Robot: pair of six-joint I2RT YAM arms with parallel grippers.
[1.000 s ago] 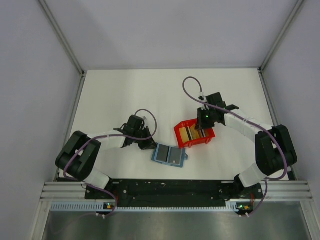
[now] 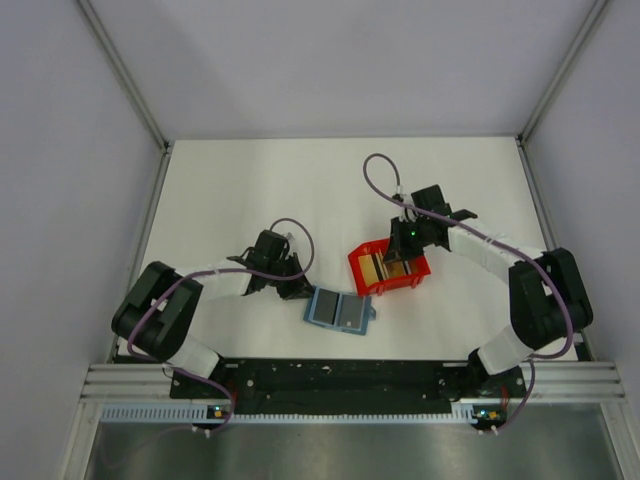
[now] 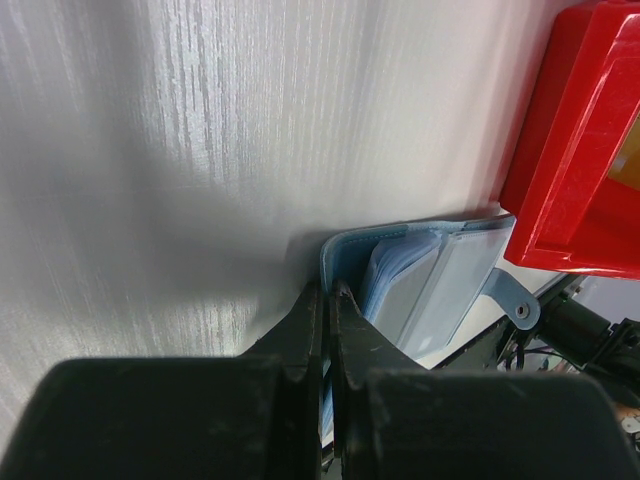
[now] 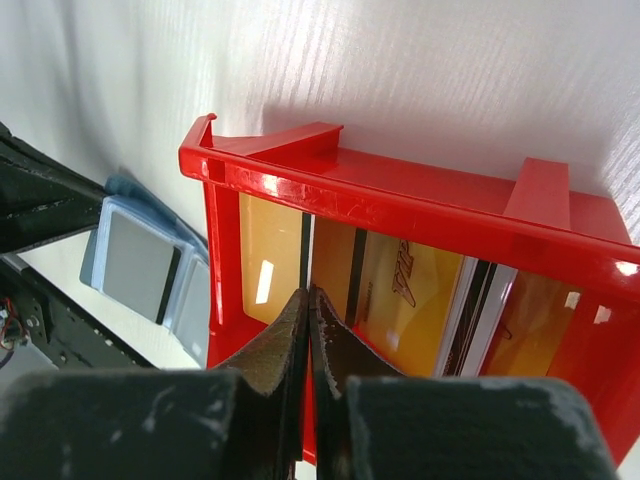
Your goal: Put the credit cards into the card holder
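The blue card holder (image 2: pixel 338 310) lies open near the table's front edge, its clear pockets facing up. My left gripper is shut on the holder's thin left edge (image 3: pixel 329 262). Gold credit cards (image 4: pixel 398 290) lean in a row inside a red tray (image 2: pixel 363 278). My right gripper is shut over the tray, nothing showing between its fingers. Its tips are beside the white edge (image 4: pixel 311 250) of a card, near the leftmost gold card (image 4: pixel 268 255); whether they touch is unclear.
The tray's red wall (image 4: pixel 420 205) runs close to the right fingers. The holder's snap tab (image 3: pixel 515 297) sticks out on its right side, near the tray. Bare white table (image 2: pixel 260 180) stretches behind and to the left.
My right gripper has shifted slightly left and towards the front over the tray. The left arm and the holder have stayed still.
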